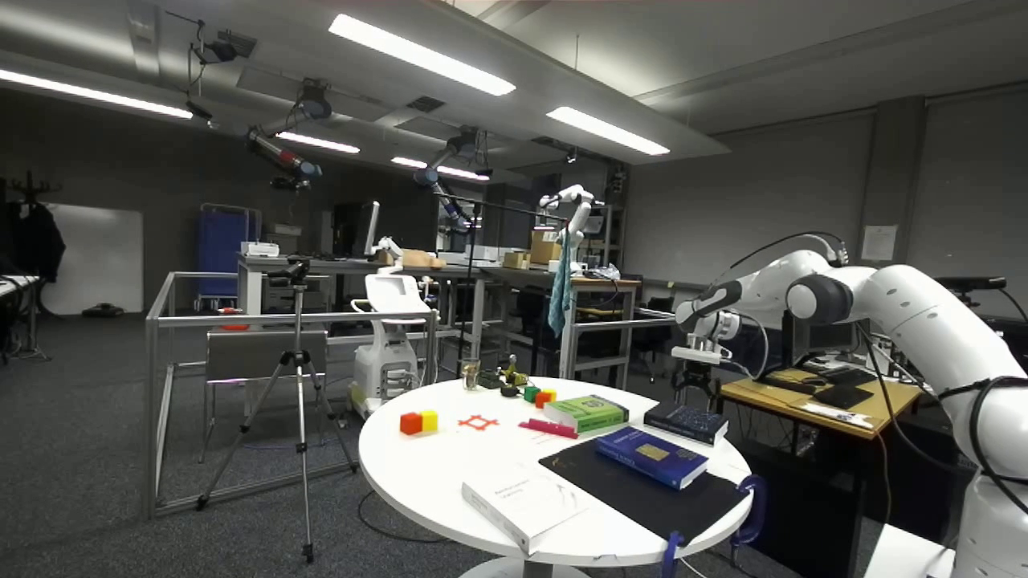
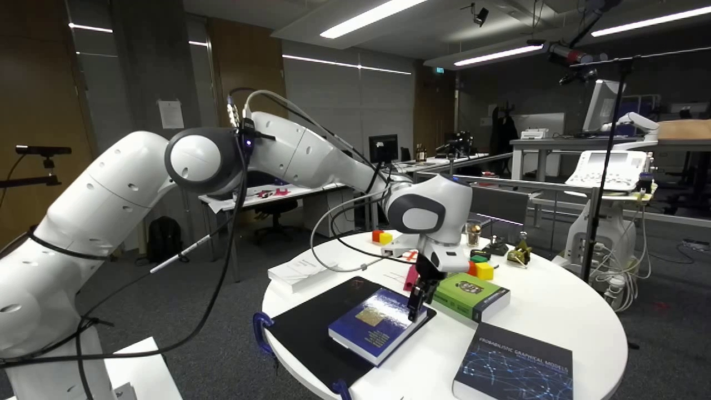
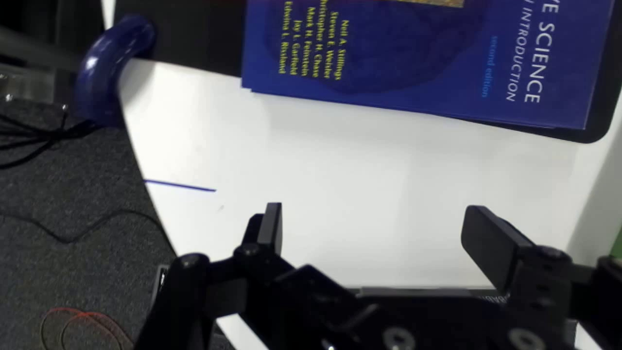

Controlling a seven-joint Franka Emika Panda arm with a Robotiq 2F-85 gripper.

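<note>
My gripper is open, its two black fingers wide apart with only white tabletop beneath the gap. The blue book lies flat on a black mat; its cover also shows at the top of the wrist view. In exterior view 1 the gripper hangs above the table's right edge, clear of the books. A dark book, Probabilistic Graphical Models, lies near that edge, and in the wrist view the gripper hides most of it. Beside it is a green book.
A white book lies at the table's front in exterior view 1. Red and yellow blocks, a pink piece and small items are farther back. A blue clamp grips the table edge. White tabletop is bare between blue and dark books.
</note>
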